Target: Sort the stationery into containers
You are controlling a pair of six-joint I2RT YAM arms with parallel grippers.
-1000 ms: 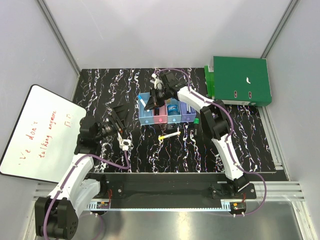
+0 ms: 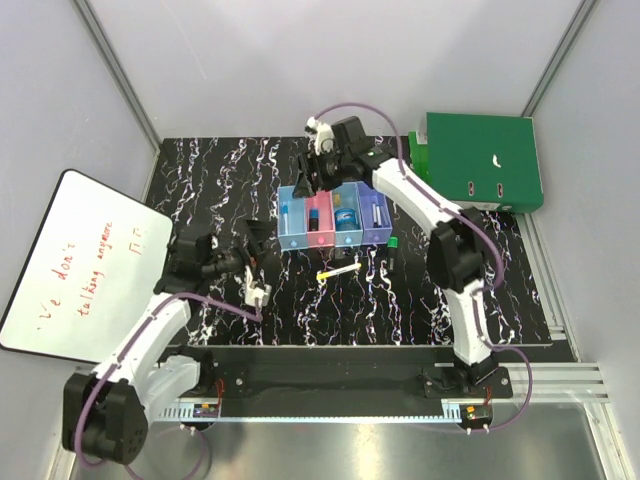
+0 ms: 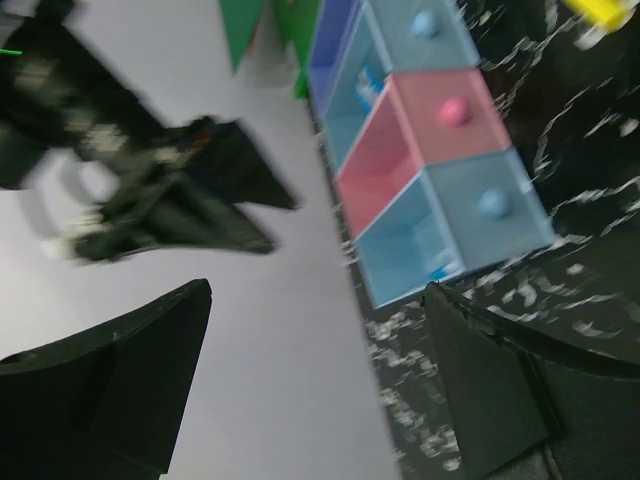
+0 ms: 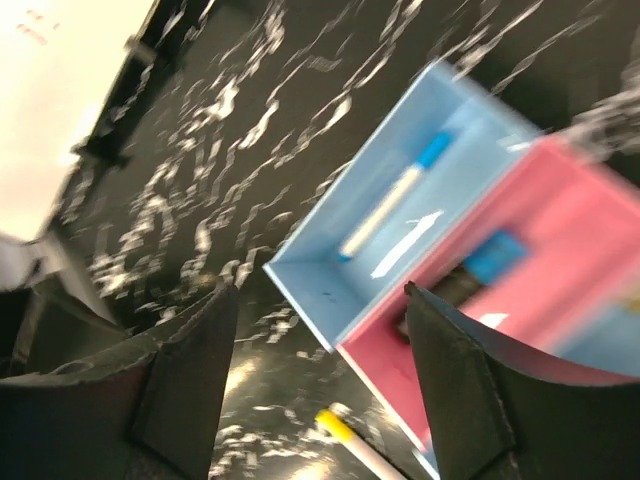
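A blue-capped white pen (image 4: 395, 195) lies in the left blue compartment (image 4: 320, 295) of the container. The pink compartment (image 4: 530, 270) holds a dark item with blue top (image 4: 495, 258); further compartments hold a blue item (image 2: 345, 219) and white pens (image 2: 377, 215). My right gripper (image 2: 305, 175) is raised over the container's back left, open, nothing between its fingers. My left gripper (image 2: 258, 240) stands open and empty left of the container. On the table in front lie a yellow-white marker (image 2: 340, 271), a dark eraser-like block (image 2: 340, 256) and a green-capped marker (image 2: 392, 258).
Green binders (image 2: 485, 160) are at the back right. A whiteboard (image 2: 80, 260) with red writing is at the left. The front of the dark marble-patterned table is mostly clear.
My right gripper has risen up and back from the left compartment, leaving the pen lying inside. My left arm has shifted slightly right and forward.
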